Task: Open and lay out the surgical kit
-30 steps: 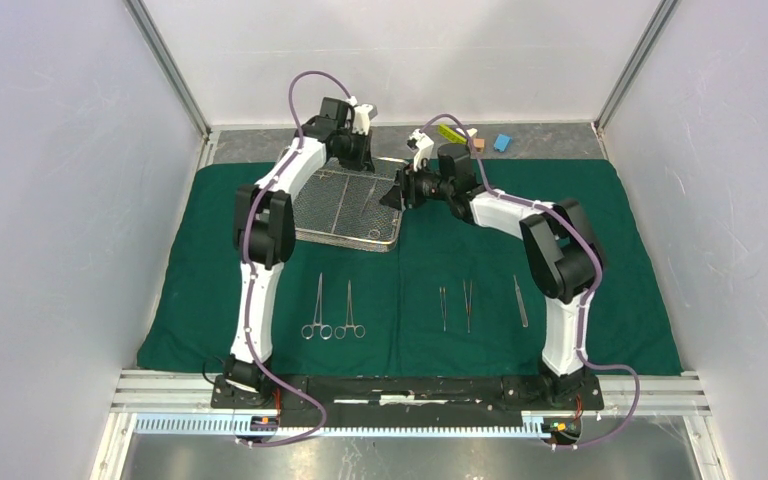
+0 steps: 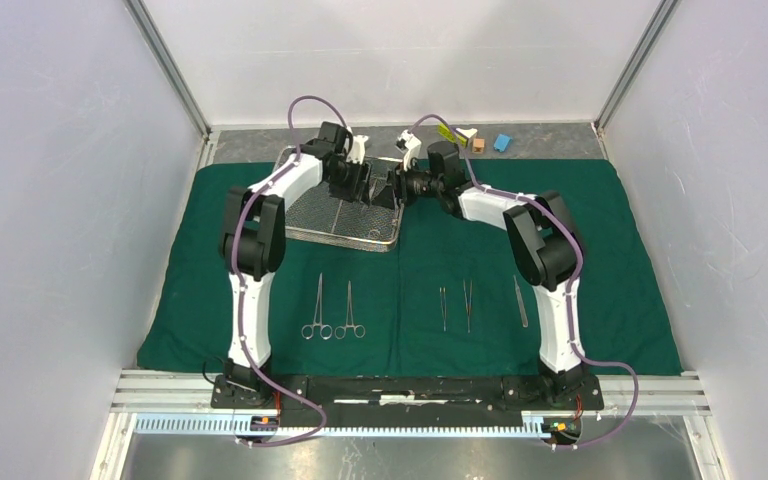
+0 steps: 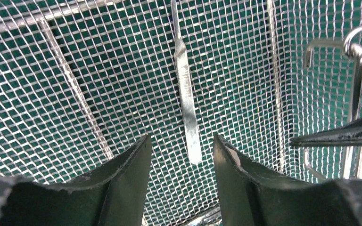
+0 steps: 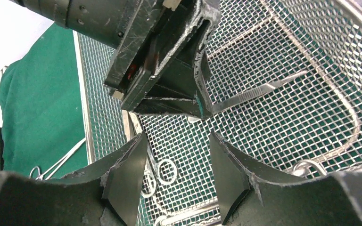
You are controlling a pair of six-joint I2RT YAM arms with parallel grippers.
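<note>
A slim metal scalpel handle (image 3: 187, 101) lies on the mesh floor of the wire tray (image 2: 300, 234). In the left wrist view its broad end points into the gap of my left gripper, which is open over it. From the right wrist view, the left fingers (image 4: 169, 106) hide part of the handle (image 4: 250, 95). My right gripper stands open over the tray with nothing between its fingers, close to the left one. A ringed metal instrument (image 4: 168, 171) also lies in the tray.
On the green cloth (image 2: 230, 340) in front lie two ringed clamps (image 2: 318, 312), two tweezers-like tools (image 2: 468, 308) and a thin instrument (image 2: 520, 300) at the right. Small blocks (image 2: 502, 142) sit behind the cloth. The cloth's middle is bare.
My left gripper has come forward from the tray's rear to over its middle. The right gripper has shifted slightly left, further over the tray. The laid-out tools have not moved.
</note>
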